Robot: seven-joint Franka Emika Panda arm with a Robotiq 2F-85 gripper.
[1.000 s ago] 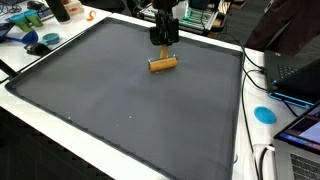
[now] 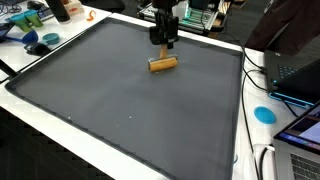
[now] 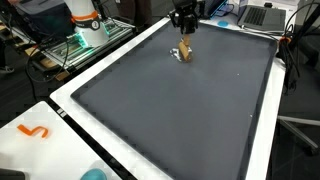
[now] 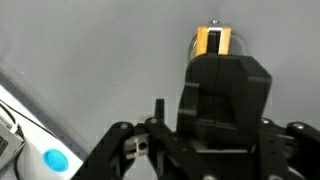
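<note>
A short tan cylinder (image 2: 162, 65) lies on the grey board near its far edge, with an upright tan piece (image 2: 164, 51) rising behind it. My dark gripper (image 2: 164, 41) hangs pointing down right over that upright piece. From the second exterior side, the tan piece (image 3: 185, 48) stands below the gripper (image 3: 184, 33), a pale rounded part beside its foot. In the wrist view a tan bar (image 4: 212, 40) shows inside a round outline, and a large black block (image 4: 223, 95) covers what lies nearer. Whether the fingers touch the tan piece cannot be made out.
The grey board (image 2: 120, 100) is bare elsewhere. A blue disc (image 2: 265, 115) and laptops (image 2: 297, 150) lie to the right. Blue bowls (image 2: 37, 48) and tools crowd the far left. An orange item (image 3: 33, 131) rests on the white table.
Over the last second the arm, gripper and tan pieces keep nearly the same place; no clear movement shows.
</note>
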